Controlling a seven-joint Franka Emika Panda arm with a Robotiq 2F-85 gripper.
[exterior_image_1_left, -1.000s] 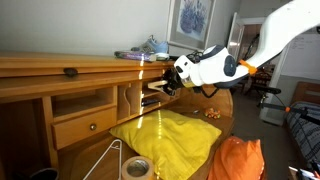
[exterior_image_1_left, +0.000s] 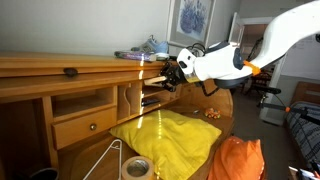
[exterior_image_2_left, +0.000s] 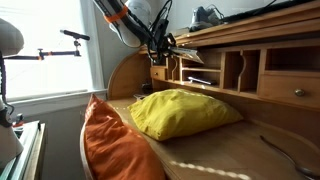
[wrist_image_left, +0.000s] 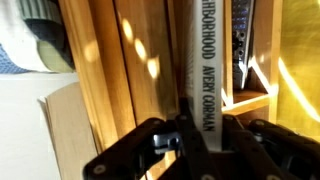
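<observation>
A book (wrist_image_left: 204, 62) with a pale spine, on which "NEIGHBORHOOD AVERY CORMAN" can be read, stands between the fingers of my gripper, which is shut on it. In exterior view 2 the book (exterior_image_2_left: 194, 53) juts from the gripper (exterior_image_2_left: 168, 46) toward the desk's cubbies, just under the upper shelf. Exterior view 1 has the gripper (exterior_image_1_left: 170, 77) in front of the hutch, above the yellow cushion. The book's lower end is partly hidden by the dark gripper fingers.
Below lie a yellow cushion (exterior_image_1_left: 172, 143) and an orange cushion (exterior_image_1_left: 238, 160). Wooden cubbies (exterior_image_2_left: 233, 68) and a drawer (exterior_image_1_left: 84, 126) line the hutch. A dark remote-like object (wrist_image_left: 241, 30) sits inside a compartment. A tape roll (exterior_image_1_left: 137, 168) rests on the desk.
The arm's white links have shifted slightly to the right in exterior view 1. The gripper stays near the same cubbies, with the book still in it.
</observation>
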